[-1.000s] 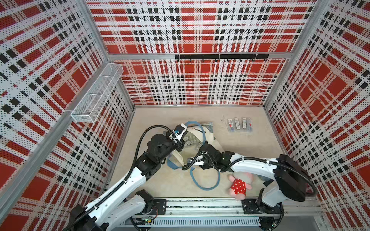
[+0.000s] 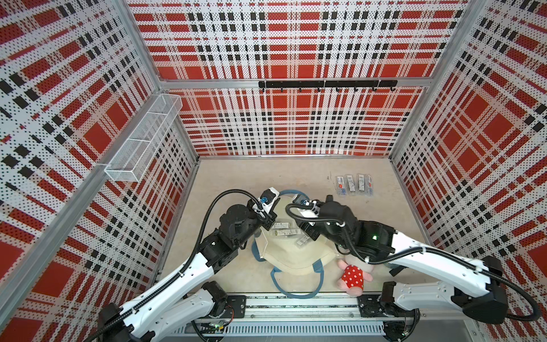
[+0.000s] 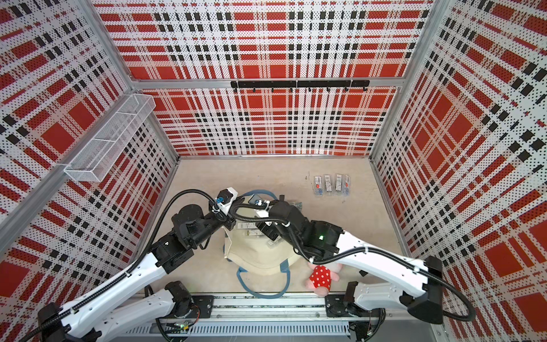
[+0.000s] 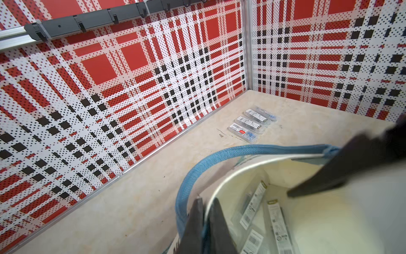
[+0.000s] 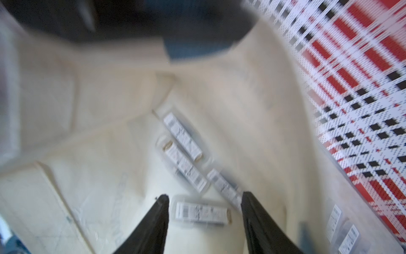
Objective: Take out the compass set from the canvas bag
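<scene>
The cream canvas bag (image 2: 293, 256) with blue handles lies mouth open in the middle of the table. Inside it are several slim clear packs with white labels; one pack (image 5: 202, 213) lies crosswise and another pack (image 5: 185, 166) slants above it. Which is a compass set cannot be read. My left gripper is shut on the bag's rim, thin canvas between its fingers. At the bag's mouth, my right gripper points inside, its fingers apart and nothing held. The crosswise pack shows between those fingers, farther in.
Several similar packs (image 2: 351, 183) lie in a row at the back right of the table. A pink plush toy (image 2: 353, 278) in a red dotted dress sits by the front edge. A wire basket (image 2: 145, 136) hangs on the left wall. Table on the left is clear.
My right arm has swung up and back from the bag's front to over its mouth. The bag's front has spread toward the front edge. My left gripper has moved only slightly.
</scene>
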